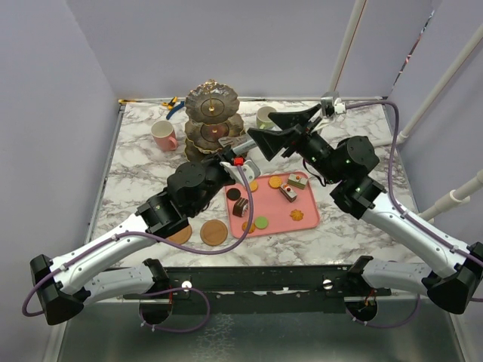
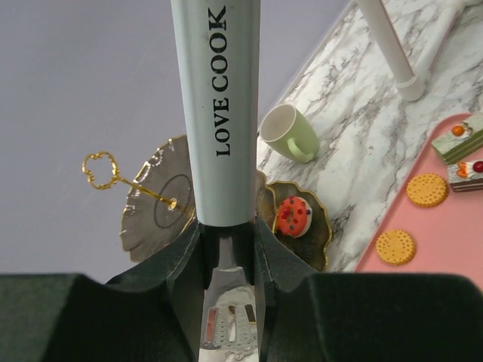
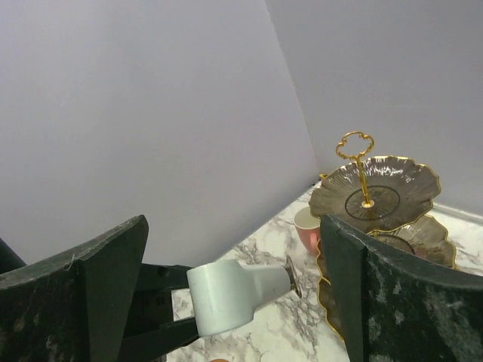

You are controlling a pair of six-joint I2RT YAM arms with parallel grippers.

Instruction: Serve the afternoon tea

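My left gripper is shut on the narrow neck of a serving turner, whose pale grey handle reads "LOVE COOK". Its slotted metal blade shows below the fingers. In the top view the handle points toward my right gripper, which stands open. From the right wrist view, the handle's butt end faces the spread fingers without being clamped. A dark tiered stand with gold edges stands at the back. A red-iced doughnut sits on one of its lower trays.
A pink mug stands left of the stand, a green mug to its right. The pink mat holds cake slices and biscuits. Round wooden coasters lie at front left. Both arms crowd the middle.
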